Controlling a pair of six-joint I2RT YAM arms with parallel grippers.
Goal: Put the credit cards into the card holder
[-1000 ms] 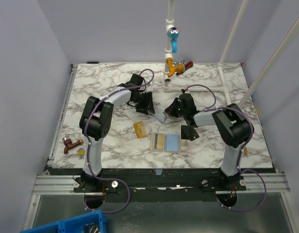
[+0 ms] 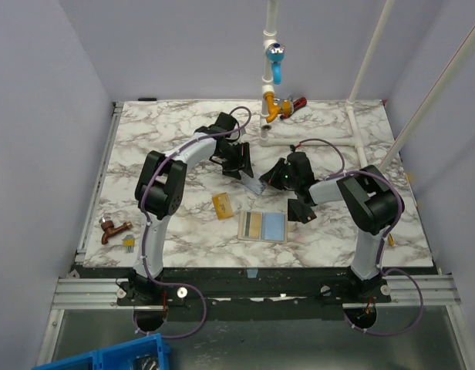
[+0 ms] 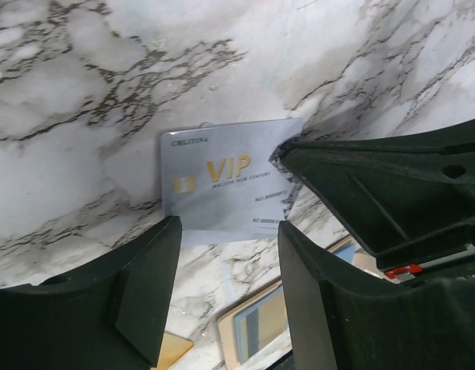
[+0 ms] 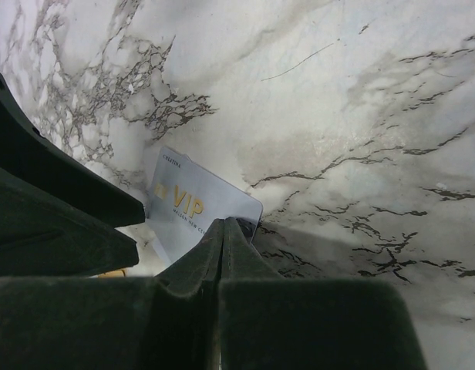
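Observation:
A silver VIP card (image 3: 222,193) lies on the marble between my two grippers. My left gripper is open over the card's near edge. My right gripper is shut, its tips at the card's edge; in the left wrist view it touches the card's right side. A gold card (image 2: 222,206) lies below the silver one in the top view, and the card holder (image 2: 262,236) lies nearer the front, with several cards in it.
A dark card (image 2: 301,210) lies beside my right arm. White pipes (image 2: 314,141) with valves stand behind. A brass tap (image 2: 114,230) sits at left. The back left of the table is fairly clear.
My left gripper has shifted slightly to the right over the silver card. The right gripper has barely moved.

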